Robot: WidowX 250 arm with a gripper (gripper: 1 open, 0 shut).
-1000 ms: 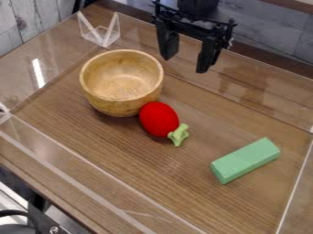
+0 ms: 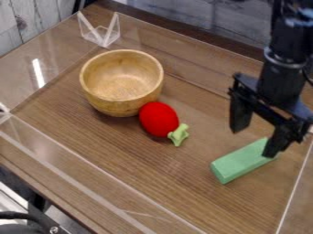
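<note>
My black gripper [image 2: 232, 128] hangs on the right, open, its fingers pointing down above and around the upper end of a green block [image 2: 239, 164] lying on the wooden table. A red object with a pale green top [image 2: 160, 121], like a toy strawberry, lies left of it. A tan bowl [image 2: 121, 73] sits at the upper left, empty.
The wooden table [image 2: 98, 183] is mostly clear at the lower left and along the back. A small white wire-like item [image 2: 101, 29] stands at the back left.
The gripper has moved from the back centre, beside the bowl, toward the front right, down over the green block. The block, red object and bowl have stayed in place.
</note>
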